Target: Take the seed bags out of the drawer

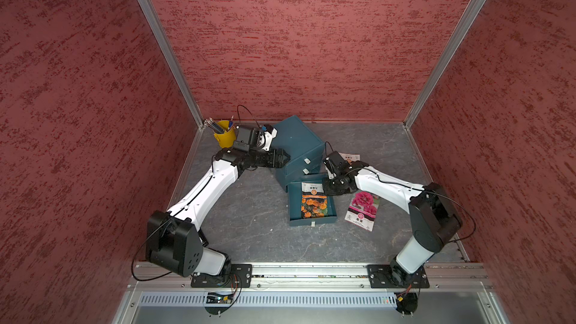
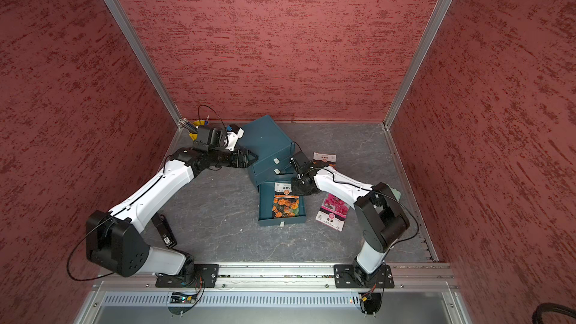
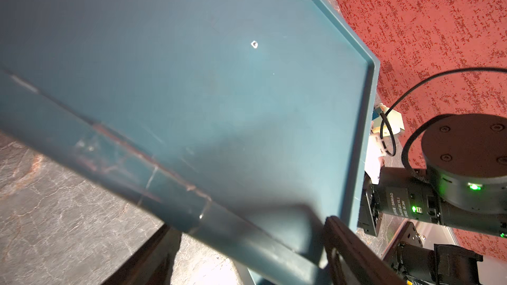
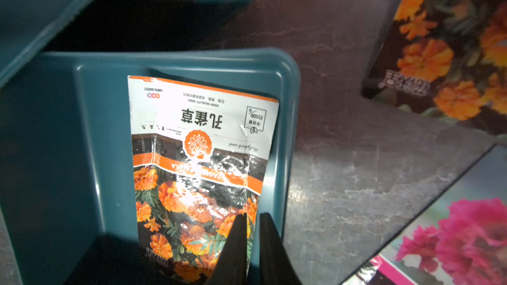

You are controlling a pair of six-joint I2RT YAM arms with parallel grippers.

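Note:
A marigold seed bag (image 4: 198,179) lies face up in the pulled-out teal drawer (image 1: 294,223). My right gripper is over the bag's right edge, its fingertips a narrow gap apart; whether they touch the bag is unclear. Outside the drawer, a pink-flower bag (image 1: 362,208) rests on the table to the right. Another orange-flower bag (image 4: 449,47) lies farther back, partly hidden by the right arm in the top views. By the left side of the teal cabinet (image 1: 298,135) is my left gripper, its fingers wide apart with the cabinet's edge showing between them.
A yellow cup of pens (image 1: 225,138) stands at the back left. The cabinet sits askew behind the drawer, with small pale handles (image 1: 306,160) on its front. Grey tabletop (image 1: 252,216) is clear to the left of the drawer.

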